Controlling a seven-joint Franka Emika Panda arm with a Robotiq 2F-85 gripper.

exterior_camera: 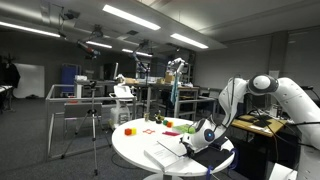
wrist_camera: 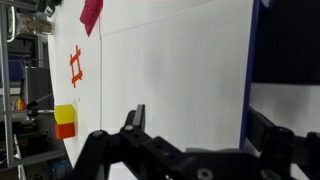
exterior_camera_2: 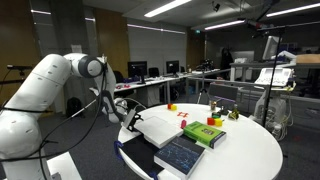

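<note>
My gripper stands open in the wrist view, with its two dark fingers well apart at the bottom. A large white panel [wrist_camera: 180,75] fills the middle behind them. Its dark blue edge [wrist_camera: 246,80] runs down close to the right finger, and whether they touch I cannot tell. In exterior view 2 the gripper [exterior_camera_2: 136,122] is low at the left side of the white panel [exterior_camera_2: 160,121], which looks tilted. A dark, flat box [exterior_camera_2: 178,155] lies in front of the panel. The fingertips are too small to make out in the exterior views.
A green box [exterior_camera_2: 203,135] lies beside the dark one. Red and yellow blocks [wrist_camera: 65,121] stand farther off on the round white table [exterior_camera_2: 250,150]. An orange-red outline shape [wrist_camera: 76,66] lies flat there. The table's right side is clear in exterior view 2.
</note>
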